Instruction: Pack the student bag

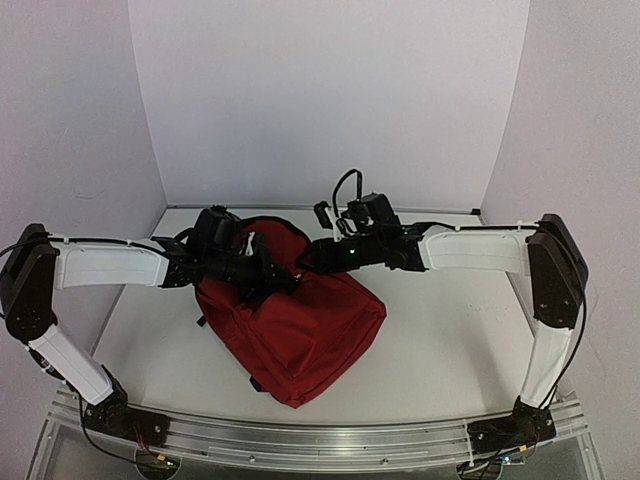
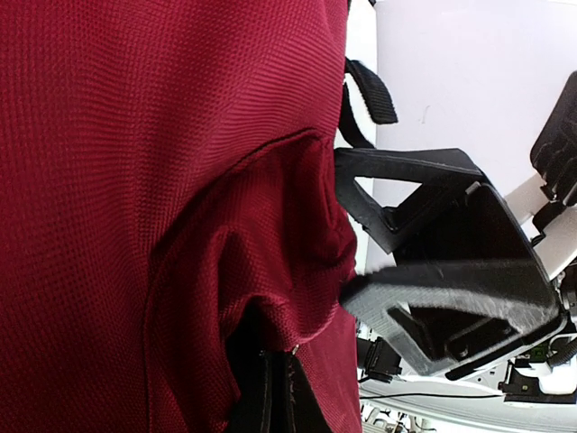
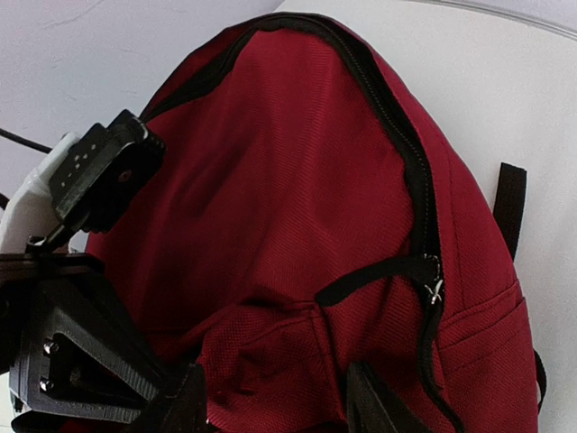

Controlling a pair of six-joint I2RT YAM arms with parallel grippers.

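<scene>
The red bag (image 1: 305, 330) lies on the table in the top view, its flap tilted toward the back. Its black zipper (image 3: 416, 171) curves round the flap in the right wrist view, with a metal slider (image 3: 435, 287) and a black pull strap (image 3: 379, 275). My left gripper has its fingers together at a bunched fold of red fabric, seemingly pinching it. Above the bag, from the right, comes my right gripper; its fingers (image 3: 368, 401) stand apart, just short of the strap in that view. The bag's inside is hidden.
A black side strap (image 3: 510, 207) sticks out from the bag. Bare table (image 1: 450, 340) lies to the right. The two grippers are close together over the bag, and the back wall (image 1: 330, 100) rises behind.
</scene>
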